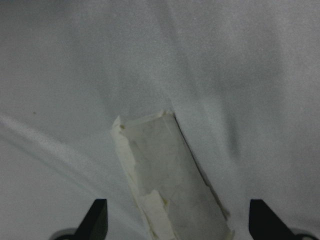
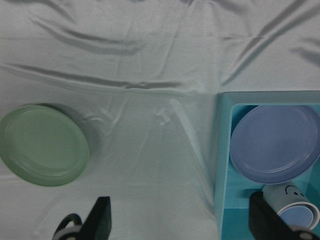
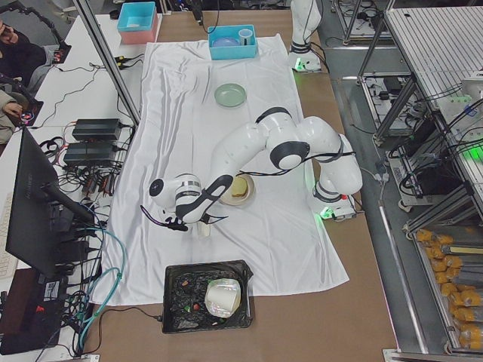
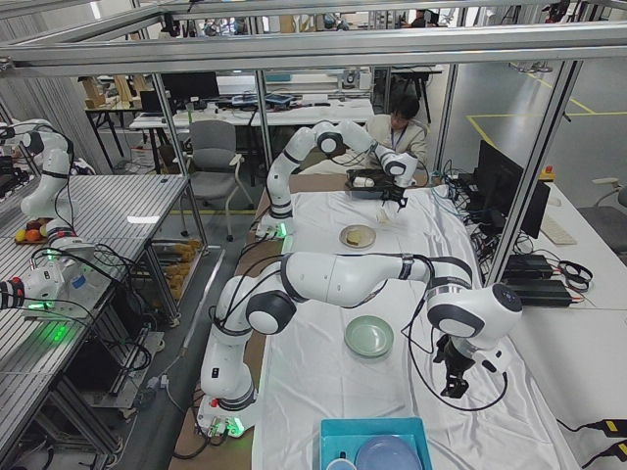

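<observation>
A pale, paper-wrapped block (image 1: pixel 170 175) lies on the white cloth, directly below my left gripper (image 3: pixel 195 225), whose fingertips stand apart on either side of its lower end in the left wrist view, open. My right gripper is open above the cloth near the blue bin (image 2: pixel 225 150), which holds a purple plate (image 2: pixel 274 142) and a cup (image 2: pixel 285 197). A green plate (image 2: pixel 44 145) lies beside the bin. A beige plate (image 4: pixel 348 237) with a yellow piece on it sits near the left arm, partly hidden in the left camera view.
A black tray (image 3: pixel 183 317) with a white container stands beyond the block. Monitor (image 3: pixel 34 204) and cables crowd one side of the cloth. The cloth between the plates and bin is largely clear.
</observation>
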